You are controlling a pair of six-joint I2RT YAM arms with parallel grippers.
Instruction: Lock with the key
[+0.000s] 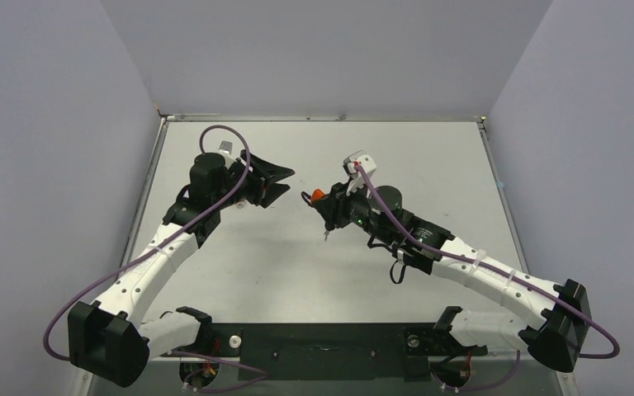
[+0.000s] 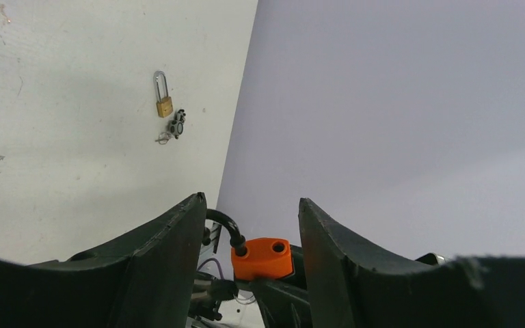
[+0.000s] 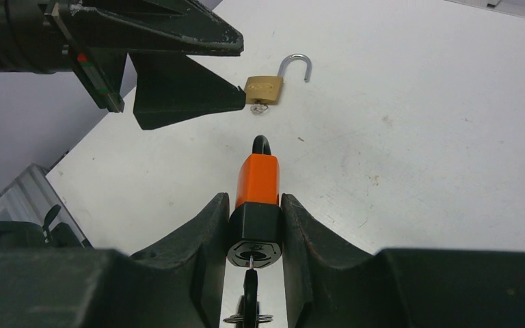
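Note:
My right gripper is shut on a black-and-orange padlock with a black shackle; a key sticks out of its base, visible in the right wrist view. My left gripper stands open a short way left of the black-and-orange padlock, nothing between its fingers. In the left wrist view, a brass padlock with a long shackle lies on the white table beside a small dark key bunch. In the right wrist view, another brass padlock lies with its shackle open, partly near the left gripper's outline.
The white table is mostly clear in front of the arms. Grey walls stand on both sides and behind. The right arm hides part of the table's right side in the top view.

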